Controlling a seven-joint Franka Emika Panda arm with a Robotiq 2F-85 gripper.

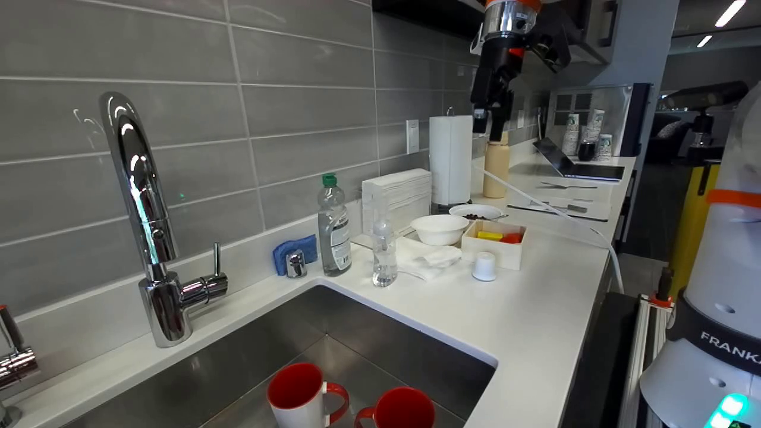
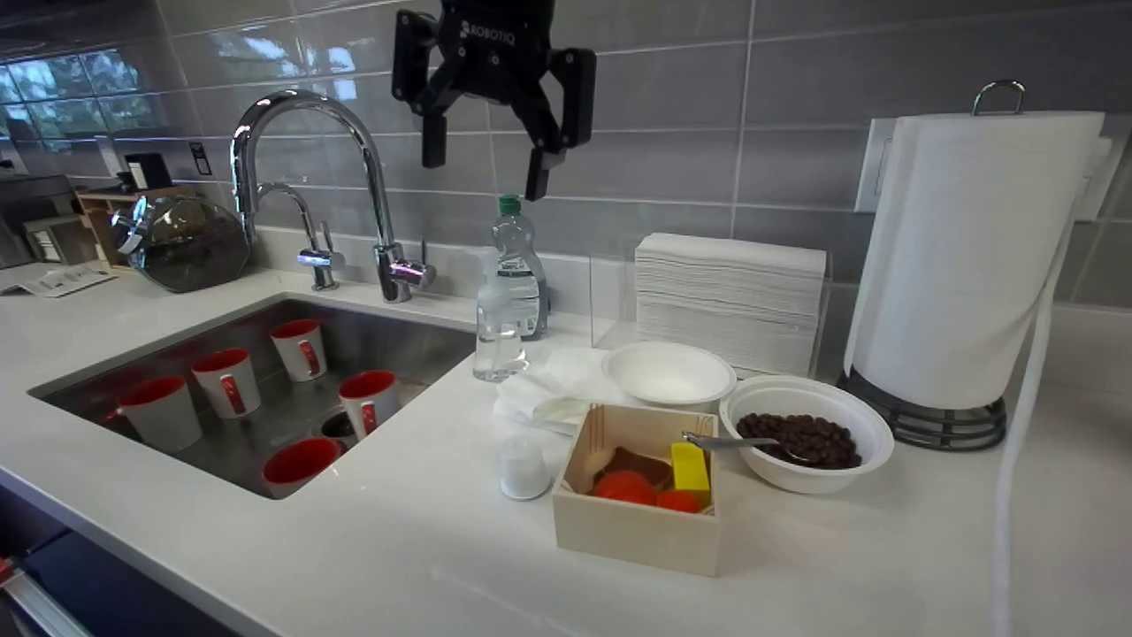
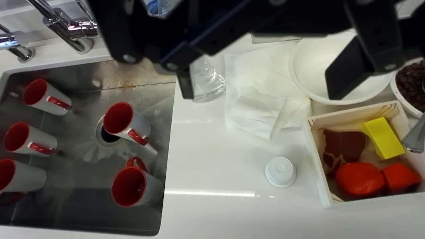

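High above the counter hangs my gripper (image 2: 485, 170), its two fingers spread wide with nothing between them. In the wrist view the dark fingers (image 3: 350, 71) stand apart over the crumpled white napkin (image 3: 255, 87) and the white bowl (image 3: 318, 67). A wooden box (image 2: 637, 536) holds a yellow block (image 2: 690, 472), red pieces (image 2: 623, 487) and a flat brown piece (image 3: 345, 145). Left of the box a small white cup (image 3: 281, 171) is upside down. Behind it a bowl of dark beans (image 2: 801, 437) has a spoon (image 2: 727, 441) lying across its rim.
Several red-and-white mugs (image 3: 129, 186) are in the steel sink (image 3: 91, 207). A tall faucet (image 2: 366, 159), a green-capped soap bottle (image 2: 520, 265) and a clear bottle (image 2: 496, 340) stand nearby. Stacked paper towels (image 2: 732, 303) and a towel roll (image 2: 966, 265) line the wall. The front counter is clear.
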